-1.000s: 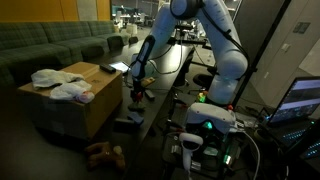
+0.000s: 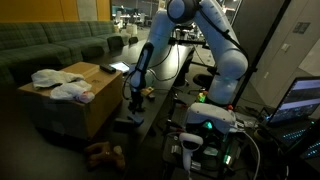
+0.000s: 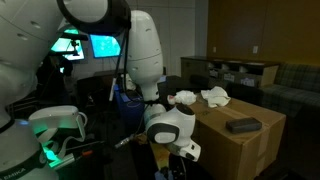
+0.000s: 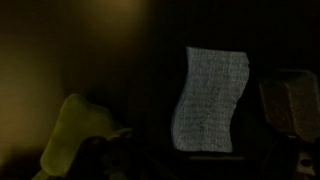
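Note:
A pale grey woven cloth strip [image 4: 209,100] lies flat on the dark surface, in the middle of the wrist view. My gripper stands open above it, with its dark fingers [image 4: 97,155] at the bottom edge on either side of the strip and nothing held. To the left is a yellow item [image 4: 70,138] with a rounded outline. A brownish, box-like object [image 4: 292,103] sits to the right, dimly lit. In exterior view 1 the gripper [image 2: 137,103] points down beside the brown box; its fingertips are hard to make out.
The tall brown box [image 3: 240,150] carries crumpled white cloths [image 3: 214,97] and a dark flat case [image 3: 243,126]. A dark block [image 2: 126,127] and a brown object [image 2: 105,155] lie in front. At the right stands a laptop [image 2: 295,105].
My arm has come down a little and slightly to the left, bringing the gripper lower beside the brown box. The surrounding objects look unmoved.

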